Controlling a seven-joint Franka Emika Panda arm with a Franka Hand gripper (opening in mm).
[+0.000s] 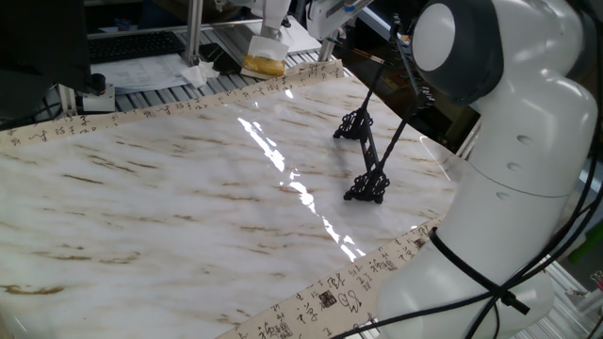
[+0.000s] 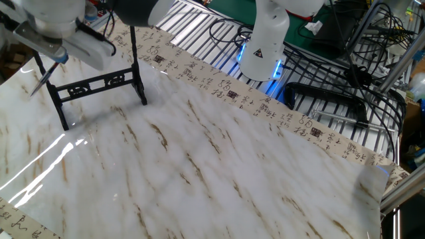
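Observation:
A black openwork stand (image 2: pixel 99 85) with two posts and a low crossbar stands upright on the marbled sheet; in exterior view 1 the same stand (image 1: pixel 367 155) is at the sheet's right side, its top partly hidden. At the upper left of exterior view 2, my gripper (image 2: pixel 58 58) is beside the stand's left post, above the sheet. A slim, pointed brush-like tool (image 2: pixel 42 82) slants down from its fingertips, with no other support showing. The gripper looks shut on this tool, though the grip itself is small and partly hidden. In exterior view 1 the fingertips cannot be made out.
Most of the marbled sheet (image 2: pixel 232 166) is bare and glossy. Strips with calligraphy (image 2: pixel 229 95) border it. A white robot base (image 2: pixel 260 63), cables and a black clamp-like frame (image 2: pixel 325 99) lie beyond one edge. Across the sheet stands a yellow-and-white object (image 1: pixel 264 64).

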